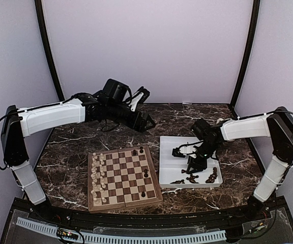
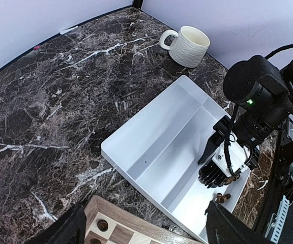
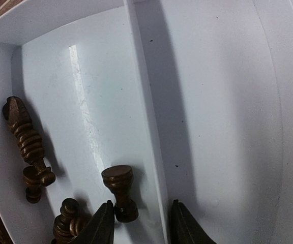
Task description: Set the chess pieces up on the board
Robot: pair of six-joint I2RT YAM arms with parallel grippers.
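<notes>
The chessboard (image 1: 122, 174) carries light pieces (image 1: 94, 177) in two columns along its left side, and several dark pieces (image 1: 146, 173) on its right. Dark pieces (image 3: 29, 142) lie loose in a compartment of the white tray (image 1: 174, 185). One small piece with a round base (image 3: 118, 177) lies beside the tray's divider, between the fingers of my right gripper. That gripper is open and low in the tray, the divider close by its right finger (image 3: 184, 226). My left gripper (image 1: 145, 122) hangs behind the board, open and empty.
A white mug (image 2: 188, 47) stands behind the tray. The tray's divider (image 3: 149, 109) rises beside the small piece, while the larger compartment (image 3: 223, 127) is bare. Open dark marble (image 2: 50, 101) spreads behind the board.
</notes>
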